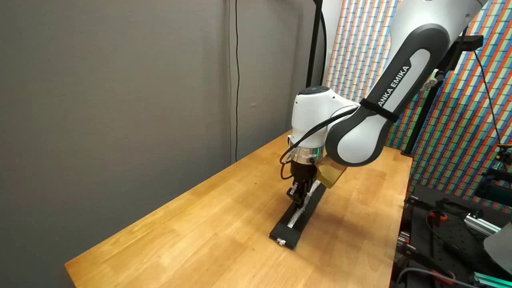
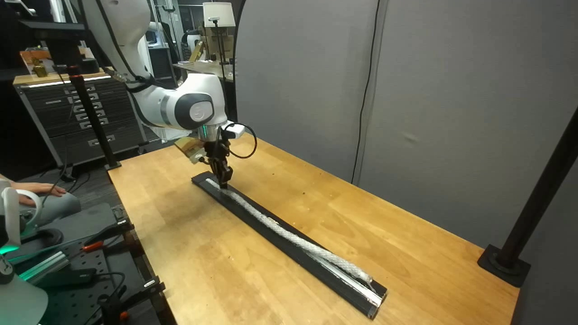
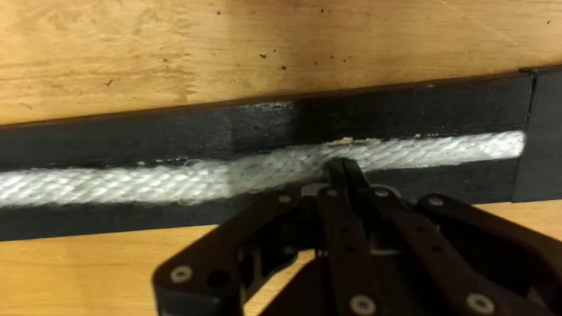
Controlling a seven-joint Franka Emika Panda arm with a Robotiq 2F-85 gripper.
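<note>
A long black channel (image 2: 249, 221) lies across the wooden table, with a white braided rope (image 2: 282, 230) running along its middle. In the wrist view the rope (image 3: 121, 184) sits in the groove up to its right end, where a black end piece (image 3: 540, 137) begins. At the near end of the rope in exterior view 2, it lies off to one side and a shiny bare strip of groove (image 2: 338, 272) shows. My gripper is shut, its tips together on or just over the rope near that seated end; no rope shows between them.
The wooden table (image 1: 192, 225) is clear on both sides of the channel. A black post (image 2: 506, 260) stands at the table's right corner in exterior view 2. A grey wall panel (image 2: 460, 108) borders the back.
</note>
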